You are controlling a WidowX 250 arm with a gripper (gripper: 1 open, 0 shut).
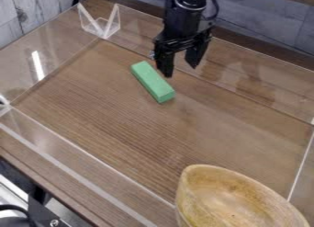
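A green rectangular block [152, 82] lies on the wooden table [110, 139], its long side slanting from upper left to lower right. Behind it and a little to the right is my black gripper [179, 56], open, its fingers pointing down, apart from the block with nothing seen between them.
A large cream bowl [233, 208] sits at the front right, cut off by the frame edge. Clear plastic objects stand at the upper left and left edge. Most of the table's middle and right is clear.
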